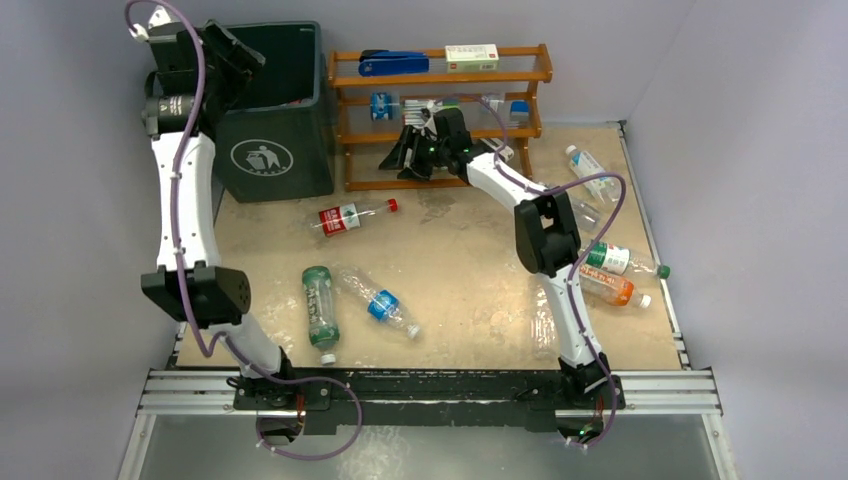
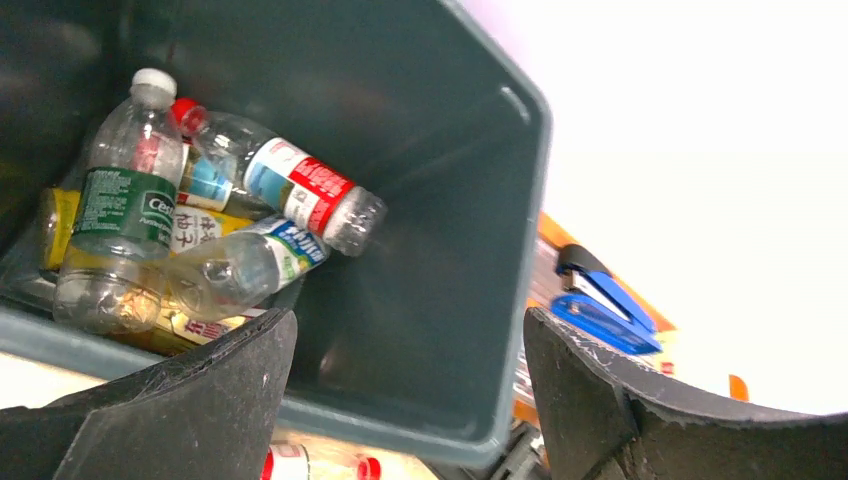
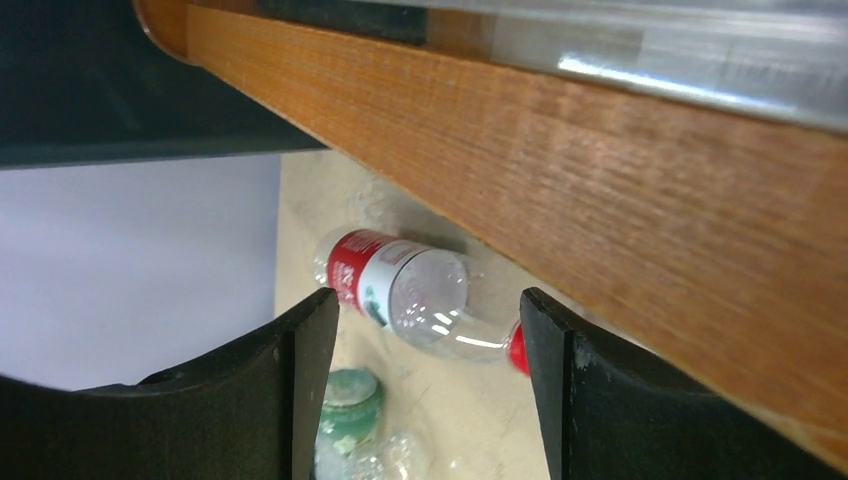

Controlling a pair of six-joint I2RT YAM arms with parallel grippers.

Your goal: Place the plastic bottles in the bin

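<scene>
My left gripper (image 1: 240,65) hangs open over the green bin (image 1: 273,160), with nothing between its fingers; inside lie several bottles, among them a green-label one (image 2: 125,215) and a red-label one (image 2: 300,190). My right gripper (image 1: 405,150) stands open at the lower part of the wooden rack (image 1: 440,78), close to its front bar. Beyond its fingers in the right wrist view lies a red-label bottle (image 3: 390,275). On the board also lie a green bottle (image 1: 320,310), a blue-label bottle (image 1: 380,300) and several more at the right.
The rack holds a blue stapler (image 1: 390,62), a white-green box (image 1: 470,56) and bottle-like items on its middle level. The middle of the board (image 1: 450,270) is clear. Walls border both sides.
</scene>
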